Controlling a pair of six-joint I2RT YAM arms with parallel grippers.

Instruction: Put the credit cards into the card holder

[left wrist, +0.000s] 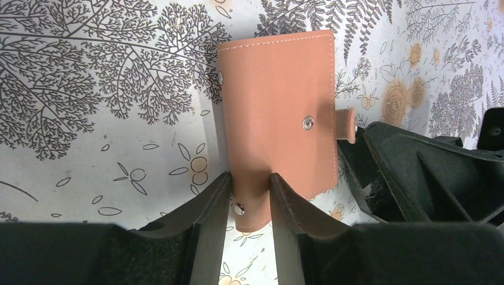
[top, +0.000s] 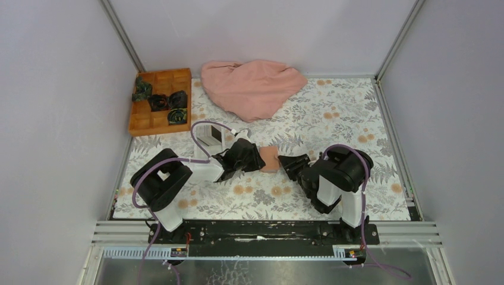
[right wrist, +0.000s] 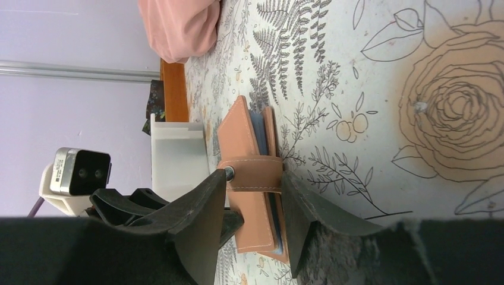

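Observation:
The orange-pink leather card holder (top: 269, 159) is folded closed between my two grippers. In the left wrist view, the fingers of my left gripper are shut on its spine near the lower corner. A metal snap (left wrist: 308, 123) on its front cover is uncovered, and the short strap (left wrist: 345, 126) sticks out from the opening side, unfastened. A dark blue layer (right wrist: 260, 133) shows between the leather covers in the right wrist view. The tips of my right gripper stand either side of the strap; whether they pinch it is unclear.
Behind the left arm stands a white rack (top: 207, 139) with a dark item in it. An orange compartment tray (top: 138, 122) sits at the back left, and a pink cloth (top: 252, 89) lies at the back. The right side of the table is free.

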